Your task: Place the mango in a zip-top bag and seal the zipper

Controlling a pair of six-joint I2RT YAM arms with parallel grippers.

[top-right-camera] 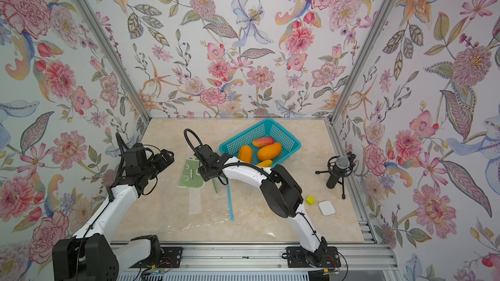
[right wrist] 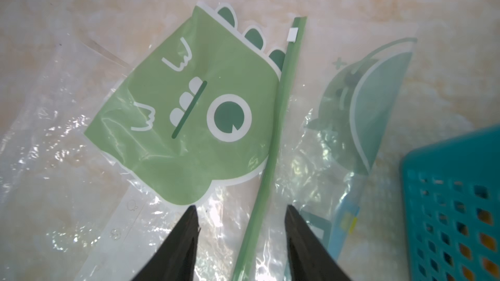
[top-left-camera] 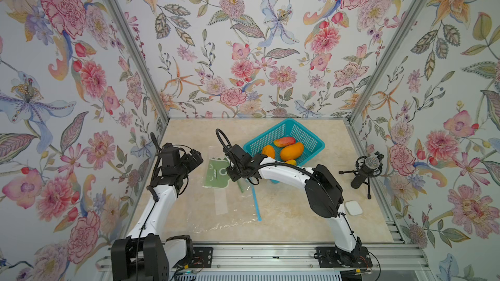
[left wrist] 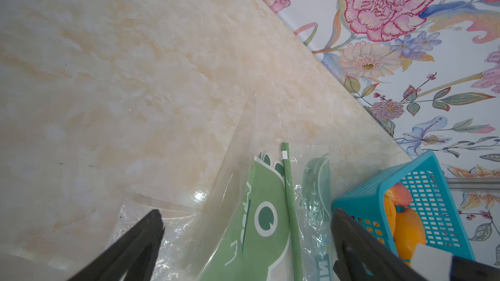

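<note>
The clear bag with a green printed face (right wrist: 192, 104) lies flat on the table, with no mango visible in it. A green zipper strip (right wrist: 281, 104) runs along its edge, and a blue strip (top-left-camera: 255, 205) lies farther right. Several mangoes, one reddish (top-left-camera: 284, 141) and one orange (top-left-camera: 292, 151), rest in the teal basket (top-left-camera: 312, 140). My right gripper hangs over the bag, fingers part open, the green strip showing in the gap beyond its fingers. Left of the bag, my left gripper stands open above the table, holding nothing.
At the right stand a small black tripod (top-left-camera: 367, 169) and a flat white piece (top-left-camera: 353, 208). A yellow cube (top-right-camera: 310, 200) lies near that piece. The right arm passes in front of the basket. Bare table lies at the front right.
</note>
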